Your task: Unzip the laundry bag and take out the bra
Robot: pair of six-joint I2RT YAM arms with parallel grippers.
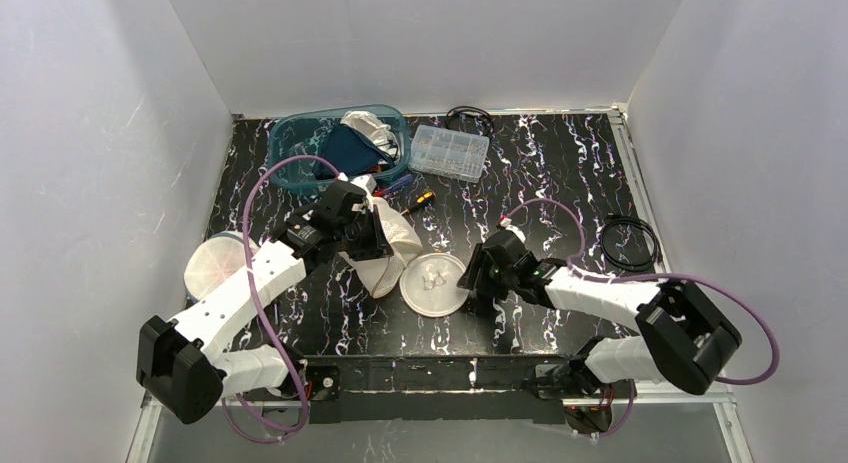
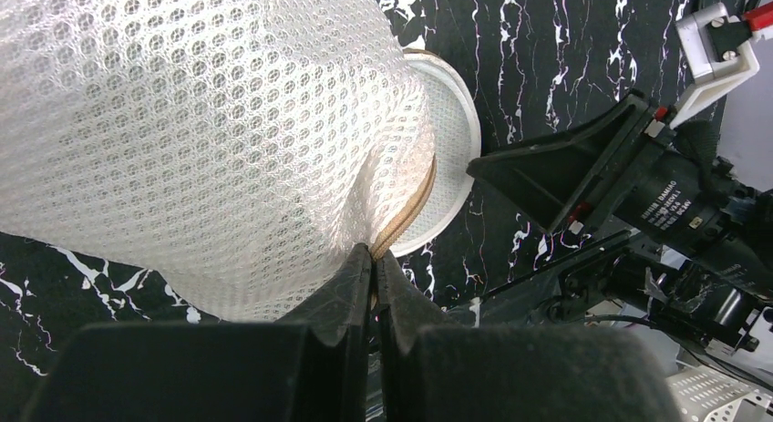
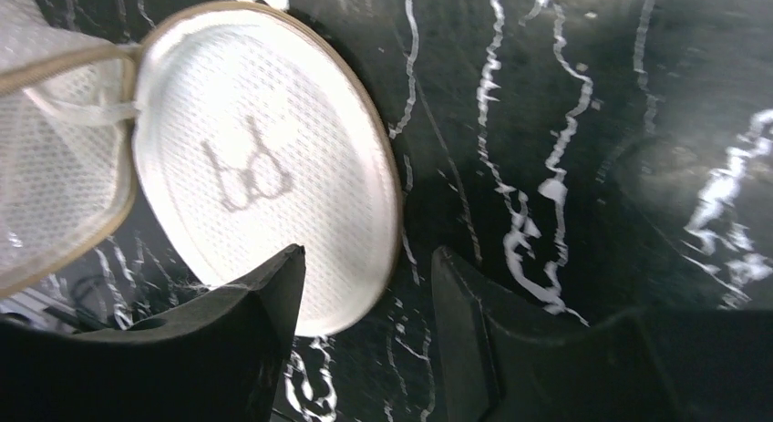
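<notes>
The white mesh laundry bag [image 2: 210, 139] hangs beneath my left gripper [image 1: 386, 251]. In the left wrist view, that gripper is shut on the bag's brown-trimmed edge [image 2: 408, 208]. The bag's round end panel [image 1: 432, 295] is folded open onto the table and carries a bra-shaped emblem [image 3: 246, 171]. At the panel's right rim stands my right gripper [image 1: 468, 281]; its fingers [image 3: 278, 294] are apart, one over the panel and the other over bare table. No bra shows, and the bag's inside is mostly hidden.
A teal basket [image 1: 290, 143] with cloths stands at the back left, beside a clear divided box [image 1: 448, 153]. A screwdriver [image 1: 420, 201] lies behind the bag. A coiled black cable [image 1: 630, 245] is at the right. Another round white item [image 1: 215, 268] lies far left.
</notes>
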